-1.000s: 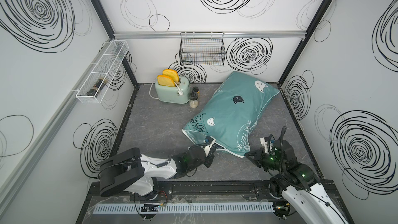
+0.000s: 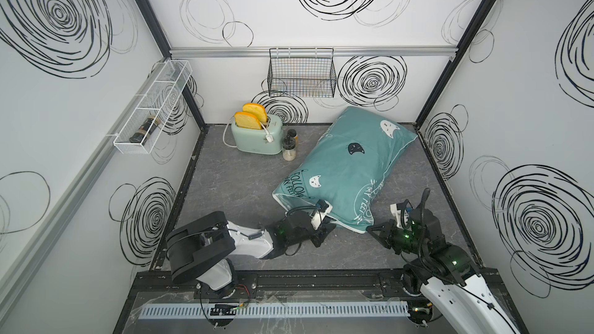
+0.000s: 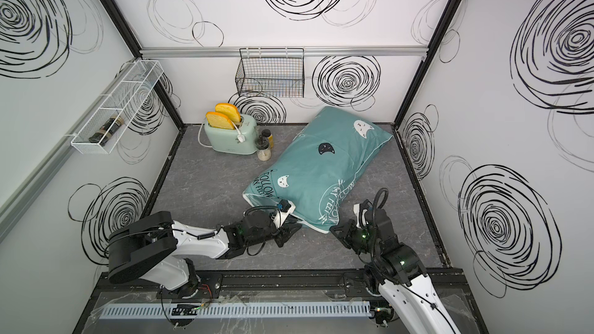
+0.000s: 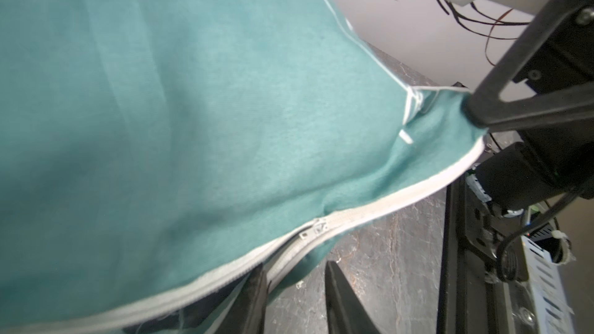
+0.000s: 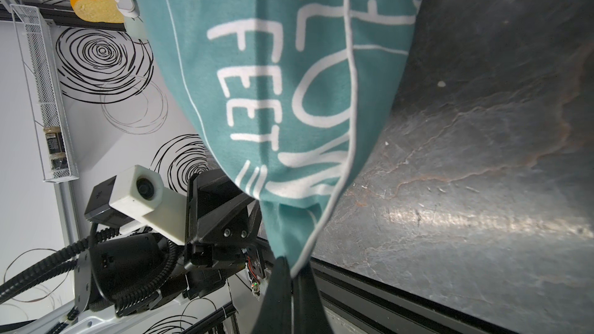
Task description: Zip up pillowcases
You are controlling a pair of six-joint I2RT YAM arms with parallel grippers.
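Observation:
The teal pillowcase point(image 2: 346, 173) lies diagonally across the counter, its open white-edged end toward me. In the left wrist view its zipper tape runs along that edge, with the slider point(image 4: 314, 229) near the middle. My left gripper is open just below the zipper, its fingertips apart, one against the tape below the slider. My right gripper is shut on the near right corner of the pillowcase, which is drawn to a point between its fingers.
A toaster point(image 2: 256, 139) with yellow slices and two shakers point(image 2: 289, 151) stand back left. Wire baskets point(image 2: 302, 80) hang on the walls. Bare counter point(image 2: 216, 185) is free at the left.
My left arm has moved right and slightly up along the pillowcase's open end. The right arm and the pillowcase's main body look nearly unchanged.

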